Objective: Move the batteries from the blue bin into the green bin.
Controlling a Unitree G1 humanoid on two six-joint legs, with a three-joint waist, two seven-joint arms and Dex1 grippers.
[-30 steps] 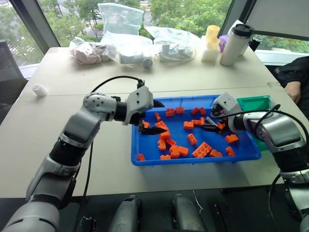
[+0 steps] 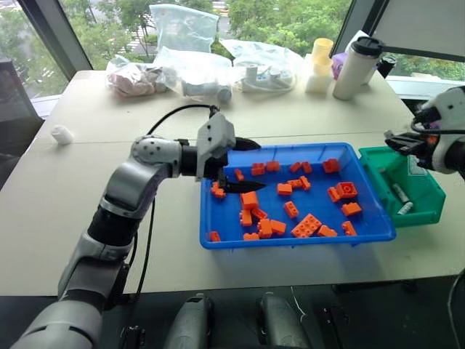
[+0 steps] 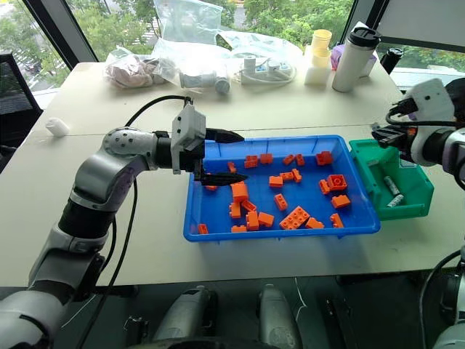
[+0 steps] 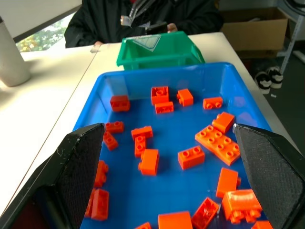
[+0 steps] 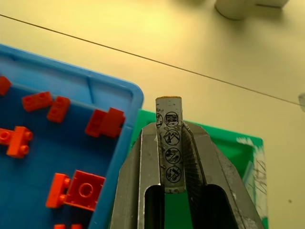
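Note:
In the right wrist view a white battery (image 5: 170, 143) with printed symbols is pinched between the fingers of my right gripper, which is shut on it. That gripper is raised over the far side of the green bin (image 2: 429, 212). Two more batteries (image 2: 400, 193) lie on the green bin's floor. Left of it stands the blue bin (image 2: 290, 246), where I see only orange bricks (image 2: 307, 225) and no battery. My left gripper (image 2: 254, 166) is open above the blue bin's left side, with nothing between its fingers.
The two bins stand close side by side. Plastic bags (image 2: 192, 73), a yellow-topped bottle (image 2: 320, 65) and a tumbler (image 2: 356, 69) line the table's back. A white cylinder (image 2: 62, 134) lies at far left. A person in black (image 4: 143, 19) sits beyond the green bin.
My right gripper has risen out of the blue bin and moved right to the green bin, still gripping the battery. The left gripper has shifted slightly, remaining open.

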